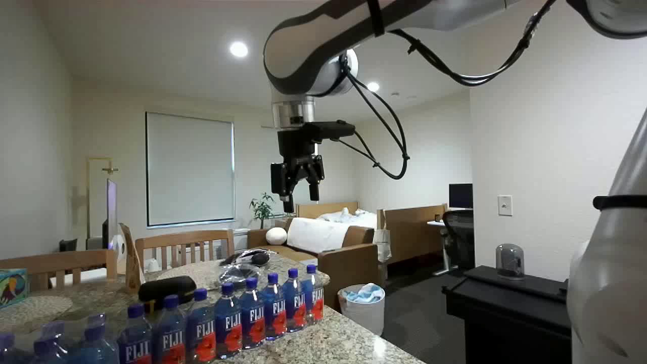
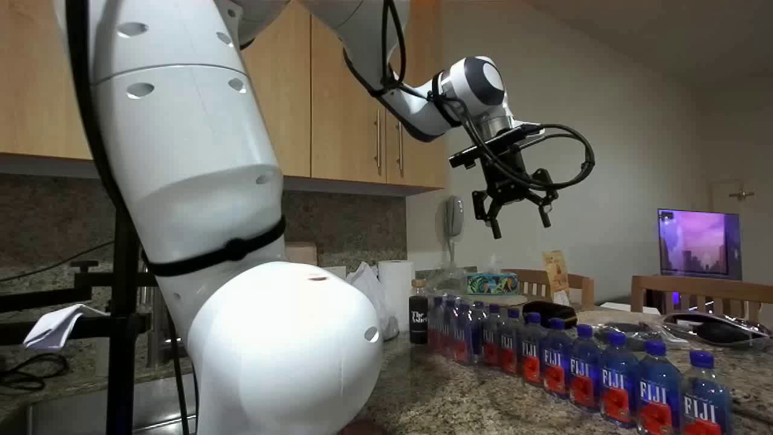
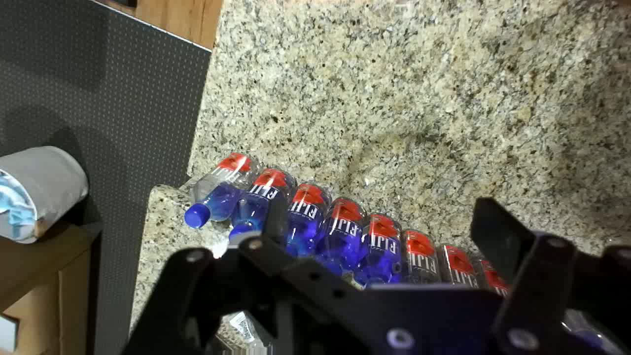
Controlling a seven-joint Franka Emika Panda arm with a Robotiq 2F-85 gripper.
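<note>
My gripper [image 1: 301,200] hangs high above the granite counter, its two fingers spread wide with nothing between them. In the second exterior view the gripper [image 2: 520,226] is likewise well clear of everything below. A long row of FIJI water bottles [image 2: 616,380] with blue caps stands upright along the counter. From the wrist, a bottle [image 3: 223,186] marks the row's end by the counter's edge, and several more bottles [image 3: 381,242] run off to the right, partly hidden behind the gripper's body.
Bare granite counter [image 3: 384,88] lies open on one side of the row. A black case [image 1: 167,288], bagged dark items [image 1: 247,260], a tissue box [image 2: 493,283] and a dark bottle [image 2: 418,312] stand around it. A bin [image 1: 362,308] is on the floor past the edge.
</note>
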